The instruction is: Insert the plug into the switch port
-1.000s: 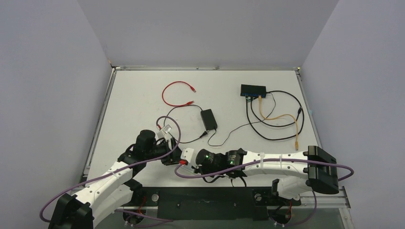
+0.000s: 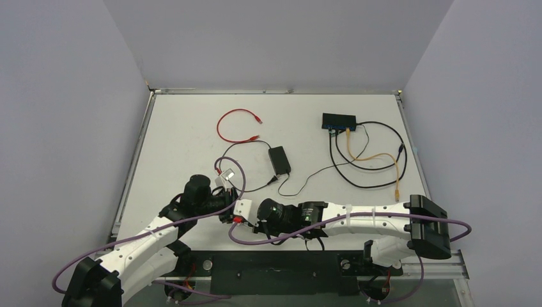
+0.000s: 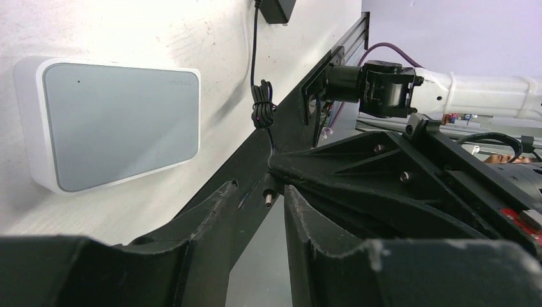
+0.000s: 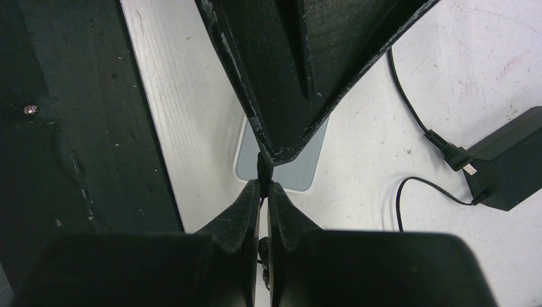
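Observation:
A small black barrel plug (image 3: pixel 269 187) with a metal tip sticks out of my right gripper, which is shut on it. Its thin cable (image 3: pixel 254 51), bundled partway along, runs off from behind the right fingertips. The left gripper stands part open, one finger on each side of the plug in the left wrist view; whether either finger touches it, I cannot tell. Beneath both grippers, a white box with a grey top (image 3: pixel 121 121) lies flat on the table. At the back right stands a black box (image 2: pixel 339 121) with several cables. No open port shows clearly.
A black power adapter (image 2: pixel 279 160) lies mid-table, and a mains plug (image 4: pixel 457 155) is on its cord. Behind it is a red cable (image 2: pixel 220 123). A yellow cable (image 2: pixel 397 179) and black cables curl at the right. The table's far left is clear.
In the top view, the right gripper has moved a little left, toward the left gripper. The left gripper has shifted slightly, and the two now overlap more closely.

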